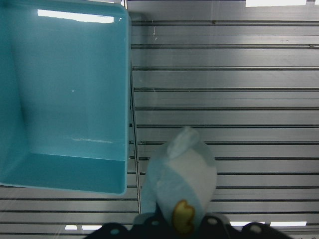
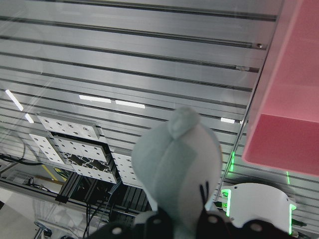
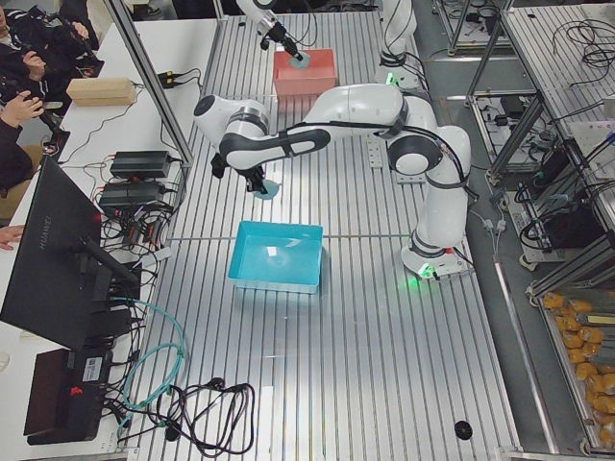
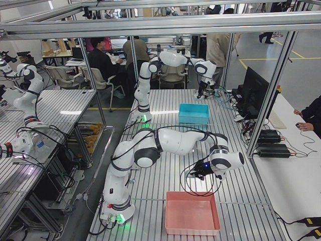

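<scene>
My left gripper is shut on a light blue and white plush toy (image 1: 179, 179) with a yellow patch, held above the slatted table just behind the empty blue bin (image 3: 274, 254), which also shows in the left wrist view (image 1: 70, 94). My right gripper is shut on a grey-and-white plush toy (image 2: 174, 164) with dark stitched lines, held over or beside the pink bin (image 4: 192, 213) at the other end of the table, its wall close by in the right wrist view (image 2: 284, 139).
A monitor (image 3: 53, 254), power units (image 3: 139, 163) and coiled cables line the side of the table. Mounting plates (image 2: 70, 124) lie on the table surface. The table is largely clear around both bins.
</scene>
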